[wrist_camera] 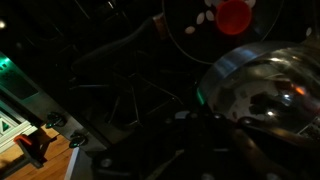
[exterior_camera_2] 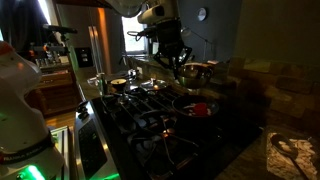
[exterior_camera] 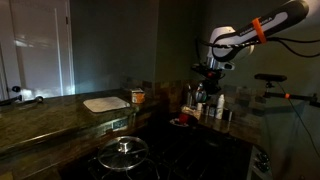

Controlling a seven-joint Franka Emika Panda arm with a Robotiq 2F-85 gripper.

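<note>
My gripper (exterior_camera_2: 177, 72) hangs in the air above the dark stove, high over the pans; in the first exterior view the gripper (exterior_camera: 209, 78) is at the upper right. It is shut, and no object shows between its dark fingers. Below, a black pan (exterior_camera_2: 188, 120) sits on the stove with a red thing (exterior_camera_2: 201, 109) in it. The red thing (wrist_camera: 233, 16) also appears at the top of the wrist view, beside a shiny round lid or bowl (wrist_camera: 250, 98). A glass-lidded pan (exterior_camera: 123, 153) stands at the stove's near end in the first exterior view.
A pale board (exterior_camera: 106, 104) and an orange-and-white tub (exterior_camera: 138, 96) rest on the counter. Bottles (exterior_camera: 220, 106) and utensils stand against the back wall. In the second exterior view a spoon (exterior_camera_2: 290, 150) lies on the right counter. Dim light hides much of the stove.
</note>
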